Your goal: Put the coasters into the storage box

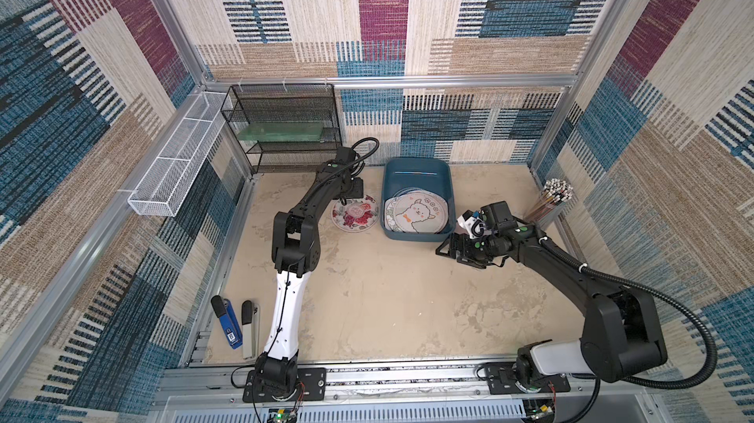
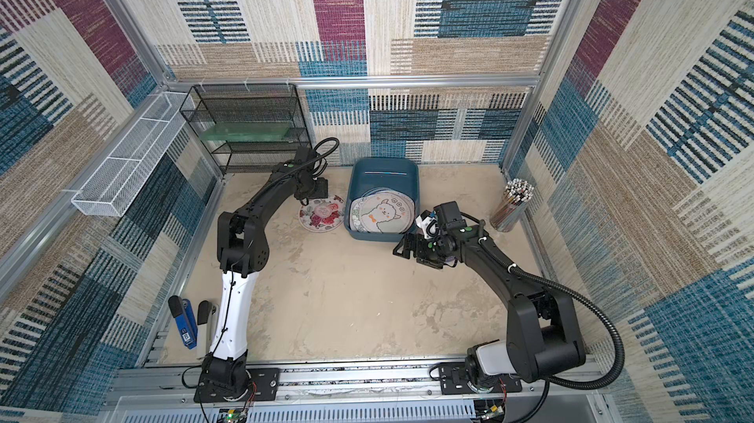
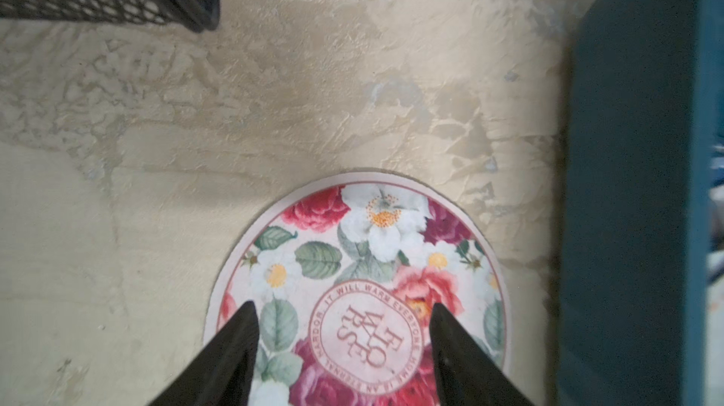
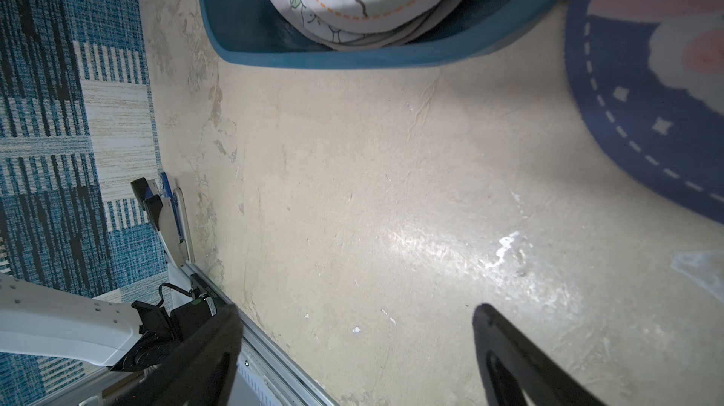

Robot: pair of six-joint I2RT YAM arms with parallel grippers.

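Observation:
In the blue storage box [image 1: 416, 169] lie several stacked coasters, with a bear-patterned coaster [image 1: 420, 211] on top. A round floral coaster [image 3: 367, 262] rests flat on the table, left of the box. Over it hovers my left gripper, open, with its fingers [image 3: 233, 357] apart and nothing held. A purple-blue coaster [image 4: 641, 104] lies on the table right of the box, mostly hidden by the right arm in the top views. My right gripper is open and empty above bare table near the box's front right corner.
A black mesh rack [image 1: 282, 112] stands at the back left and a white wire basket [image 1: 179, 156] hangs on the left side. A holder of pencils [image 1: 549, 199] stands at the right. Two staplers [image 1: 227, 322] lie front left. The middle front of the table is clear.

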